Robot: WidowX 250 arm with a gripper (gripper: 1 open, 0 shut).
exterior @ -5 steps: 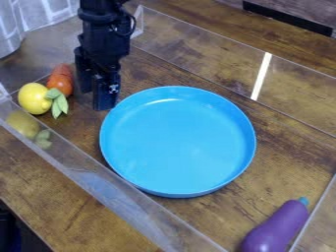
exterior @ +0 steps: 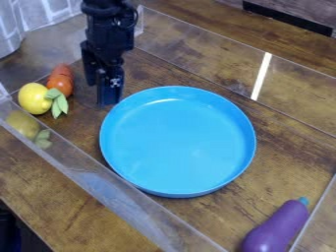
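Note:
The black gripper [exterior: 102, 81] reaches down at the upper left, between the orange carrot-like toy [exterior: 61, 79] and a blue round plate [exterior: 178, 138]. Its fingers look apart, with nothing clearly between them. A yellow lemon-like toy [exterior: 35, 98] with green leaves lies to its left, beside the orange one.
A purple eggplant toy [exterior: 274, 227] lies at the lower right. Clear tray walls [exterior: 144, 212] border the wooden surface, and a pale object [exterior: 11, 25] stands at the top left. The upper right is bare.
The gripper has shifted very slightly; the toys and plate are where they were.

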